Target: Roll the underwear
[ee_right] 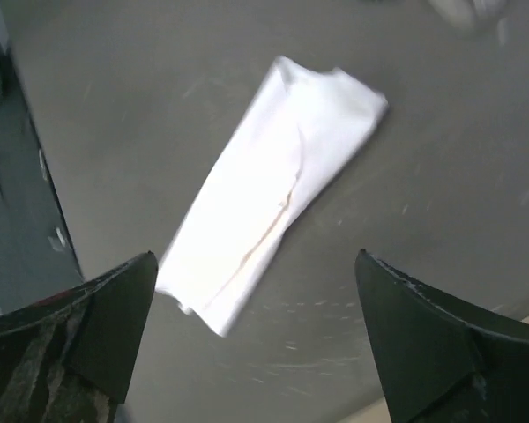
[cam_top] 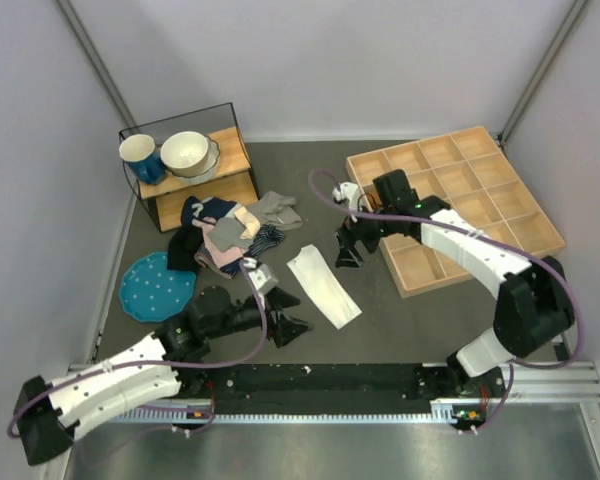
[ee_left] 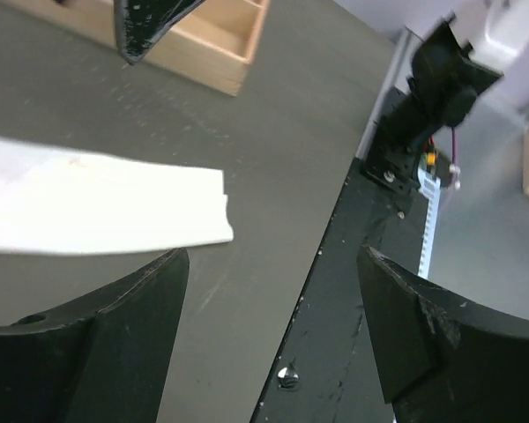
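Observation:
A white folded piece of underwear [cam_top: 324, 288] lies flat and elongated on the dark table, running from upper left to lower right in the top view; it also shows in the left wrist view [ee_left: 106, 203] and right wrist view [ee_right: 247, 211]. My left gripper [cam_top: 285, 315] is open at its lower left, with nothing between its fingers. My right gripper [cam_top: 348, 250] is open and raised above its upper right, also empty, pointing down toward it.
A mixed pile of clothes [cam_top: 230, 230] lies to the left, beside a blue dotted mat [cam_top: 152, 290]. Behind stands a shelf [cam_top: 210, 190] with cup and bowls. A wooden compartment tray [cam_top: 490, 180] fills the right. Bare table surrounds the white cloth.

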